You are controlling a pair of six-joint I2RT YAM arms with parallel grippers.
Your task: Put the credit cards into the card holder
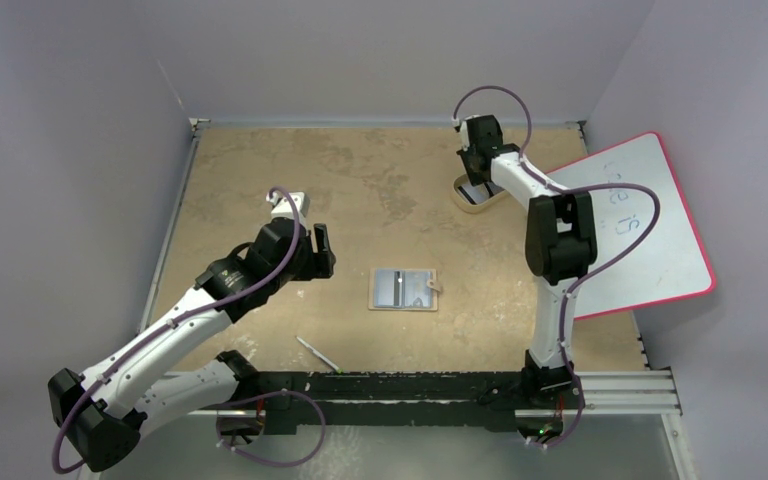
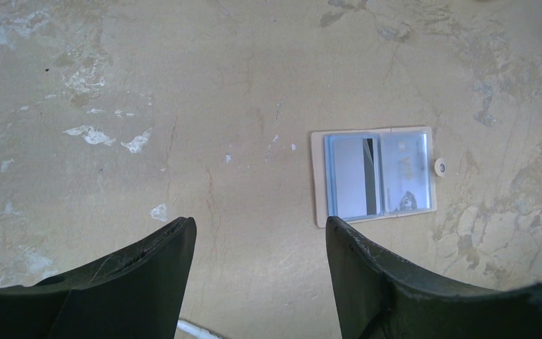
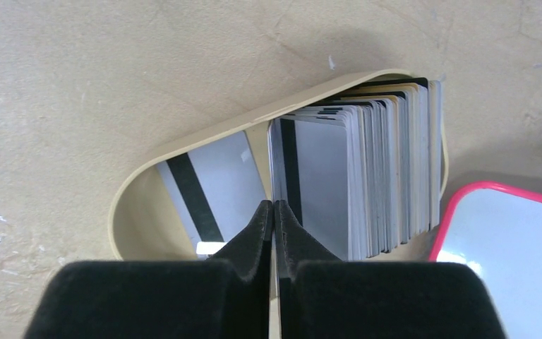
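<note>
An oval beige container (image 3: 141, 176) at the back right holds a tight stack of cards (image 3: 395, 162) and a loose card (image 3: 219, 176) lying flat at its left. My right gripper is shut over it, tips at the left edge of the stack; whether a thin card is between them is unclear. The open card holder (image 1: 402, 289), with clear sleeves and a card inside, lies at the middle front. My left gripper stands open above the table, left of the holder, with nothing between its fingers.
A whiteboard (image 1: 640, 250) with a pink edge lies on the right, close to the container. A white pen (image 1: 316, 353) lies at the front edge. The middle and back left of the table are clear.
</note>
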